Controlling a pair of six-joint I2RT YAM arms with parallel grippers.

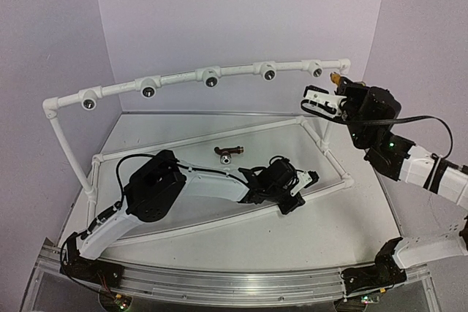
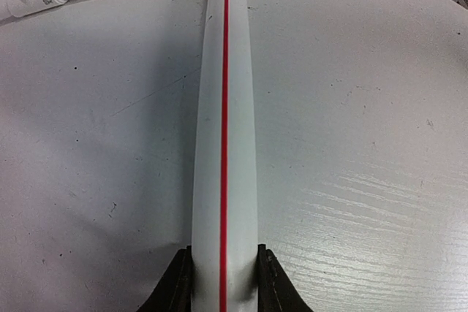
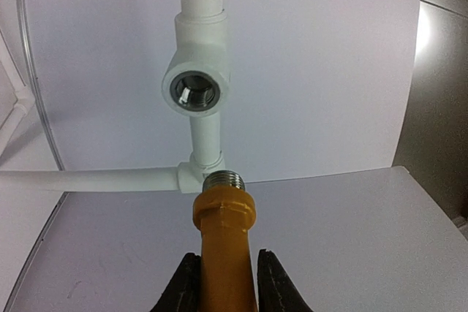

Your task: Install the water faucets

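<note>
In the right wrist view my right gripper is shut on an orange faucet (image 3: 227, 253), its threaded metal end pointing up the view toward a white tee socket (image 3: 195, 91). The thread and the socket stand apart. From above, only a bit of that faucet shows beside the right end of the raised pipe (image 1: 238, 70). My left gripper is shut around the red-striped front pipe (image 2: 226, 129) of the base. A brown faucet (image 1: 229, 151) lies inside the base frame, behind the left arm.
Several tee sockets line the raised pipe, all with visible open mouths, such as the leftmost socket (image 1: 88, 100). The left arm (image 1: 212, 184) stretches low across the base. Walls close in the back and sides.
</note>
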